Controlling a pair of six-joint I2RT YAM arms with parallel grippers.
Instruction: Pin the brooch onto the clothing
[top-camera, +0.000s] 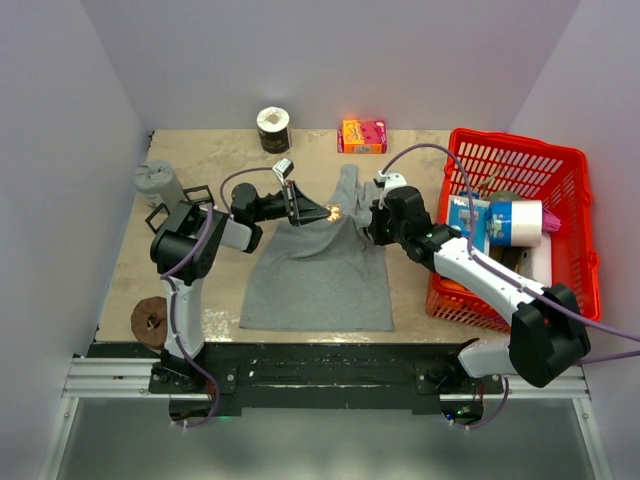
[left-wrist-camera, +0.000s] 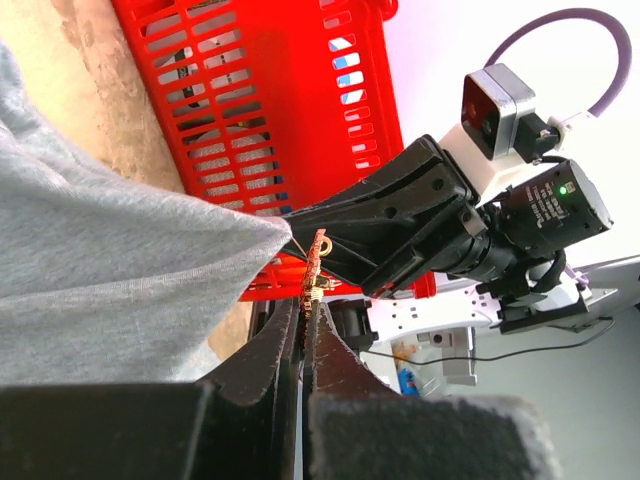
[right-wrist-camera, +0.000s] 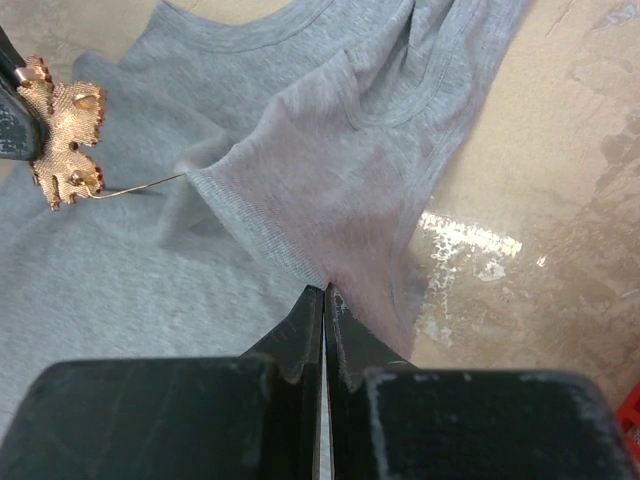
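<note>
The gold brooch (right-wrist-camera: 72, 135) is gripped by my left gripper (top-camera: 327, 213), which is shut on it. In the left wrist view, the brooch (left-wrist-camera: 312, 268) stands edge-on at the fingertips. Its thin pin (right-wrist-camera: 140, 187) stretches across to a peak in the grey clothing (top-camera: 318, 295) and touches the fabric there; whether the tip passes through is hidden. My right gripper is shut on a raised fold of the clothing (right-wrist-camera: 300, 190), right of the brooch. Fabric rises in a ridge between the pin and the right fingertips.
A red basket (top-camera: 568, 230) full of items stands at the right, beneath the right arm. At the back are a dark-sided roll (top-camera: 273, 130) and a pink-orange box (top-camera: 362, 136). A grey roll (top-camera: 158, 184), black frame (top-camera: 198, 203) and brown disc (top-camera: 150, 321) sit left.
</note>
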